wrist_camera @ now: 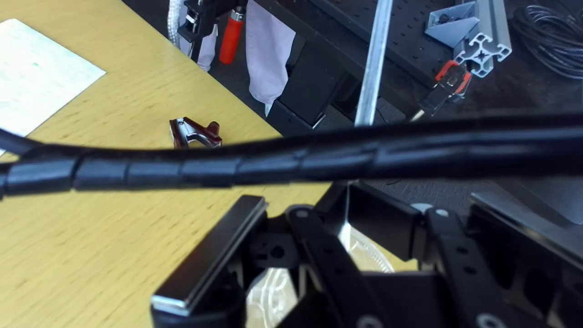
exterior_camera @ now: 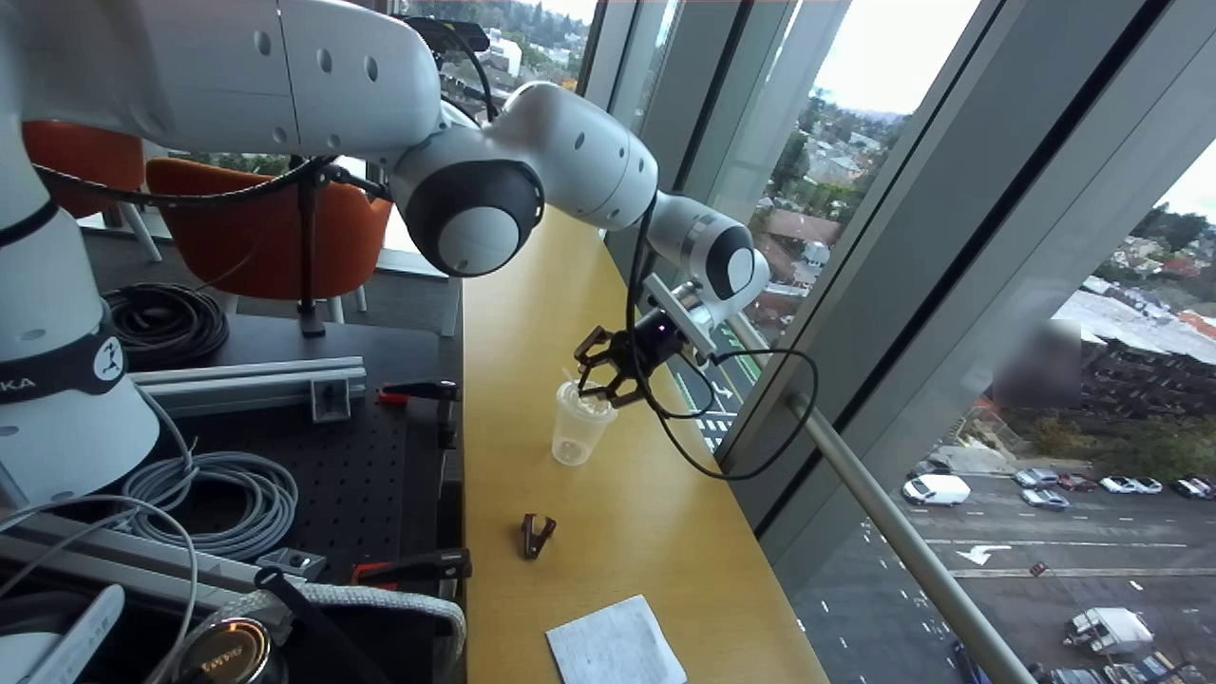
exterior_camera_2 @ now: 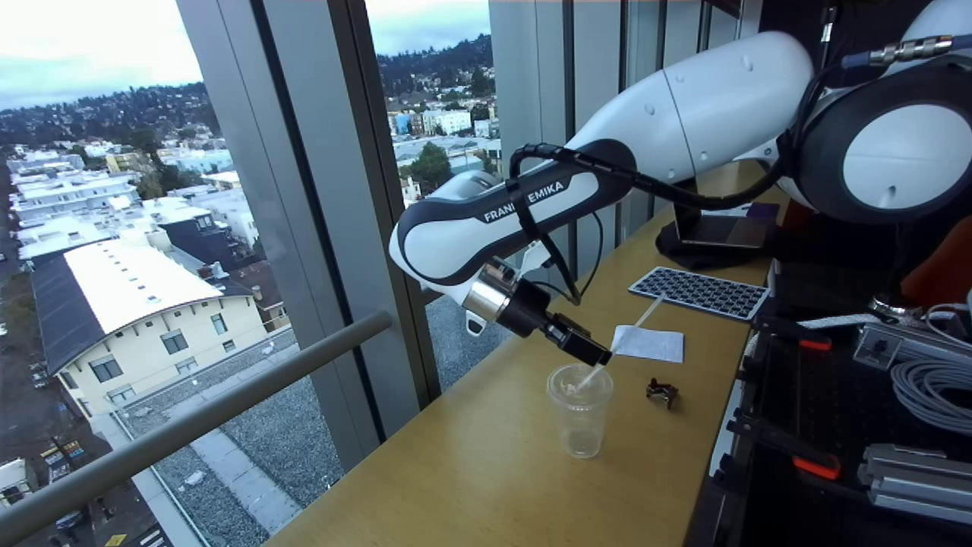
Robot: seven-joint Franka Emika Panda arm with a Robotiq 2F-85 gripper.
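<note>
A clear plastic cup [exterior_camera_2: 583, 424] stands upright on the wooden table. Just above its rim is my gripper [exterior_camera_2: 598, 355], shut on a pale, thin straw [exterior_camera_2: 649, 313]. The straw slants: its upper end sticks out past the fingers, and its lower part reaches down inside the cup's mouth. In exterior view 1 the cup [exterior_camera: 579, 431] is partly covered at the top by the fingers. From the wrist, the straw [wrist_camera: 374, 65] runs long and light down toward the fingers, crossed by a black cable; only bits of the cup [wrist_camera: 270, 295] show behind the gripper's linkages.
A small dark clip [exterior_camera_2: 662, 392] lies near the cup, with a white paper sheet [exterior_camera_2: 648, 343] and a keyboard [exterior_camera_2: 699, 292] beyond. The window rail [exterior_camera: 912, 559] runs along one side, the black equipment bench [exterior_camera: 342, 479] along the other. Table around the cup is bare except for the clip, paper sheet and keyboard.
</note>
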